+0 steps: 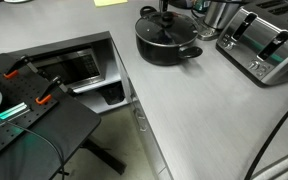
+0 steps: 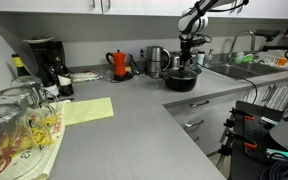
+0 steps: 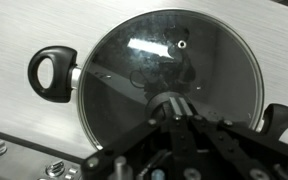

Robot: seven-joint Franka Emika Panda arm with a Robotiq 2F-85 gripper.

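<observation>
A black two-handled pot [image 1: 164,52] stands on the counter with its glass lid [image 3: 129,85] on. The lid's round dark knob [image 3: 162,101] shows just beside the fingertips in the wrist view, partly covered by them. My gripper is over the lid near this knob, its fingers close together. Nothing can be made out between them. In exterior view 1 only the low end of the gripper [image 1: 165,10] shows at the top edge, above the pot.
A steel toaster [image 1: 264,40] stands right of the pot, with a metal vessel [image 1: 217,14] behind it. A yellow sheet [image 2: 84,109] lies on the counter to the left. The counter in front of the toaster is clear.
</observation>
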